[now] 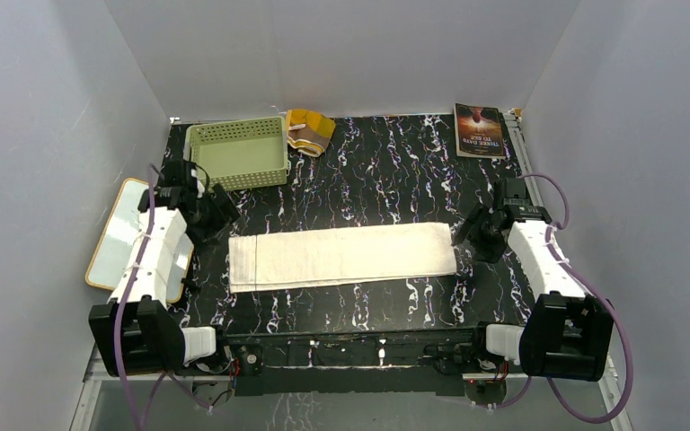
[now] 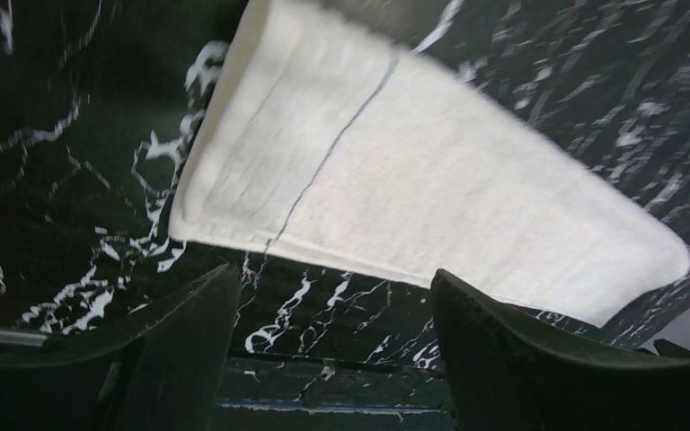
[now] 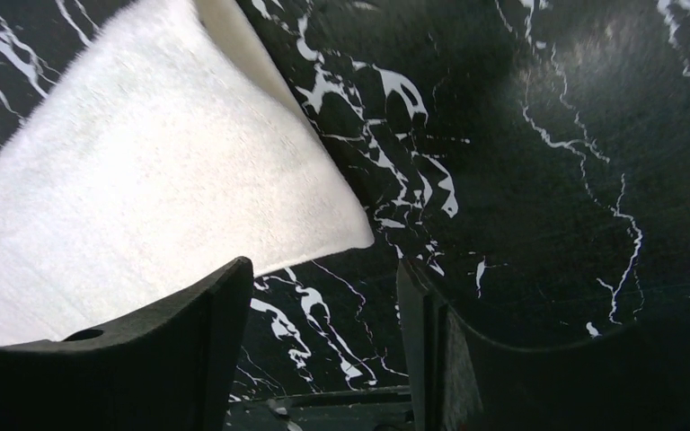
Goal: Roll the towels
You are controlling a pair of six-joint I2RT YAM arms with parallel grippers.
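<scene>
A cream towel (image 1: 341, 255) lies folded lengthwise into a long flat strip across the middle of the black marble table. Its left end (image 2: 260, 144) shows stacked edges and a thin line across it; its right end (image 3: 171, 171) has a slightly raised fold. My left gripper (image 1: 221, 212) is open just beyond the left end, toward the back. My right gripper (image 1: 469, 230) stands open beside the right end. Neither has anything between its fingers.
A green plastic basket (image 1: 234, 184) and a yellow-brown cloth (image 1: 310, 130) are at the back left. A book (image 1: 478, 130) lies at back right, a whiteboard (image 1: 108, 260) at far left. The table's back middle is clear.
</scene>
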